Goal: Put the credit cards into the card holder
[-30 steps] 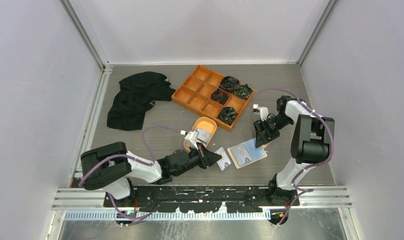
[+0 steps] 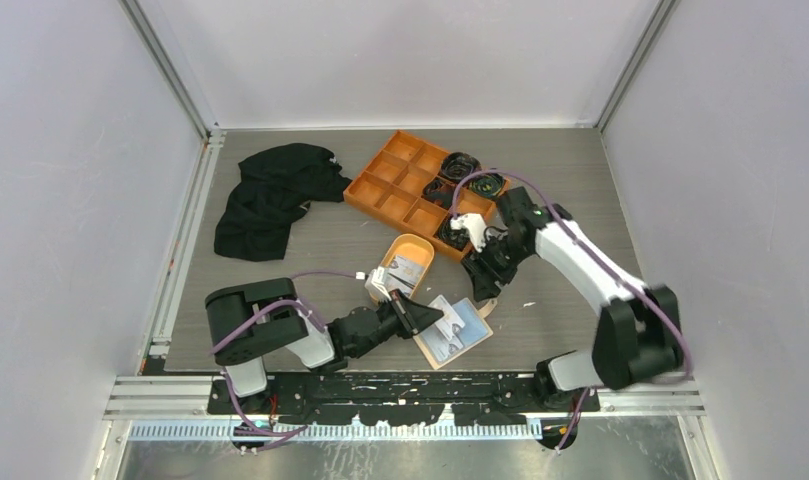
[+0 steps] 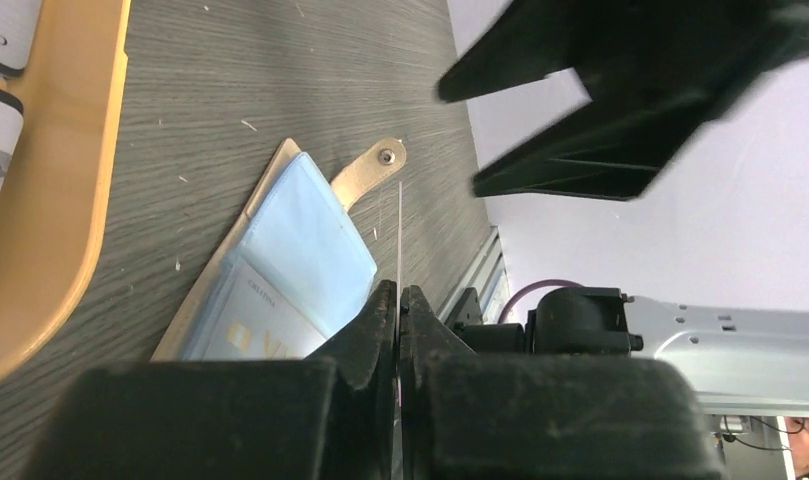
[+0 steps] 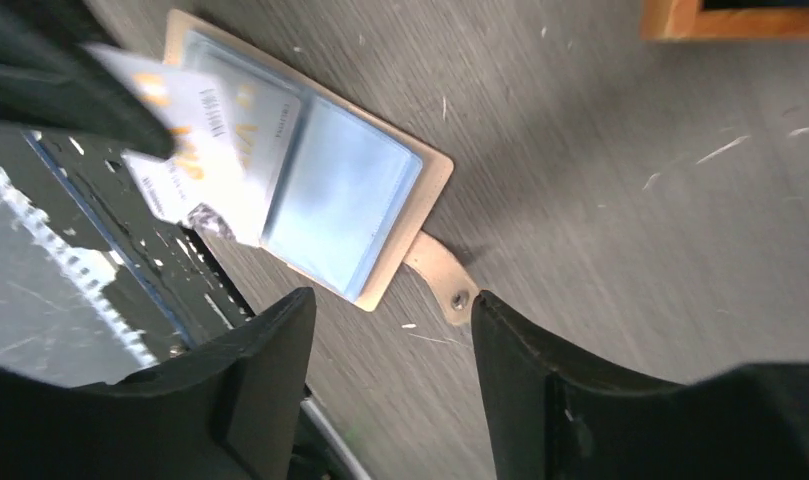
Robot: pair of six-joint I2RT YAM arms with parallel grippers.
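Note:
The open card holder (image 2: pixel 465 322) lies on the table, with a blue pocket (image 4: pixel 345 185) and a strap with a snap (image 3: pixel 375 165). My left gripper (image 2: pixel 425 320) is shut, a white card (image 4: pixel 185 150) edge-on between its fingertips, over the holder's pocket side. My right gripper hangs just right of and above the holder, open, its fingers either side of the strap's end with nothing held. An orange tray (image 3: pixel 95 200) holds more cards (image 2: pixel 403 272) left of the holder.
An orange compartment box (image 2: pixel 390 175) with coiled cables stands behind. A black cloth (image 2: pixel 265 200) lies at the back left. Bare table lies right of the holder.
The holder has shifted left and toward the front, under the card in my left gripper, and turned. My right gripper has moved left with it.

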